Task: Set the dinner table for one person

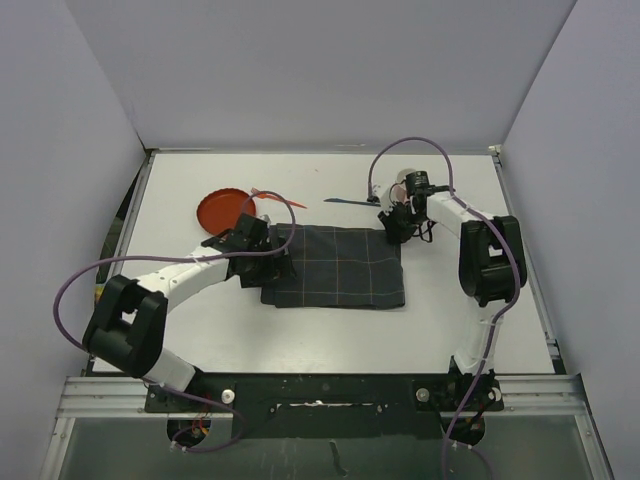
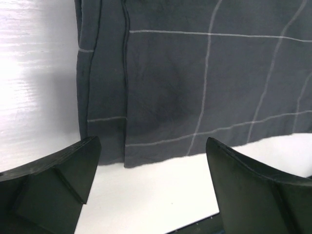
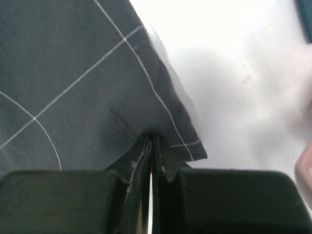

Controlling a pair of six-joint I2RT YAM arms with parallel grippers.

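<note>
A dark grey cloth with white lines (image 1: 335, 270) lies mid-table, its left edge doubled over in a strip (image 2: 101, 87). My left gripper is open over that left end, fingers apart, nothing between them. My right gripper is shut on or against the cloth near a right corner; whether any fabric is pinched between the fingertips I cannot tell. An orange-red plate (image 1: 215, 201) lies at back left, with a red utensil (image 1: 290, 201) beside it and a teal utensil (image 1: 342, 201) behind the cloth.
A pale pink object (image 3: 304, 168) and another pale item stand behind my right gripper, partly hidden. Bare table is otherwise free in front of the cloth and along the back. Walls border the sides and back.
</note>
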